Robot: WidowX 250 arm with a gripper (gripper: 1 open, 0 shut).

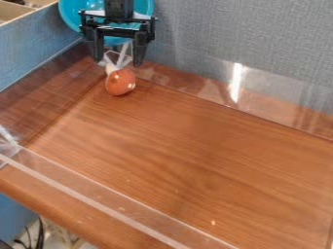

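My black gripper (120, 44) is at the top left, above the wooden table (196, 156). Its fingers point down over a round orange-red object (120, 83) on the table, which has pale translucent strips rising from its top toward the gripper. The fingers look spread apart. Behind the gripper is a blue round item (78, 10), partly hidden by the arm.
A grey textured wall (247, 49) runs along the back, a blue wall (33, 63) along the left. A clear crumpled item (7, 146) sits at the left edge. The middle and right of the table are clear.
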